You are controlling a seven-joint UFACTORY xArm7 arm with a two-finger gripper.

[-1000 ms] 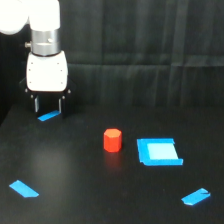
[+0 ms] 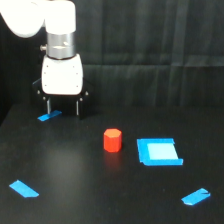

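Note:
A small red block (image 2: 112, 140), hexagonal in outline, rests on the black table near the middle of the view. My gripper (image 2: 63, 104) hangs at the back left, pointing down, its fingers apart and nothing visible between them. It is well to the left of the red block and farther back, not touching it. Right of the block lies a flat pale square (image 2: 161, 151) bordered with blue tape; nothing is on it.
Blue tape strips mark the table at the back left (image 2: 48, 116), front left (image 2: 24, 188) and front right (image 2: 196, 197). A dark curtain (image 2: 150, 55) closes off the back. The table between block and gripper is clear.
The arm and gripper have shifted a little to the right. The red block and the taped square are where they were.

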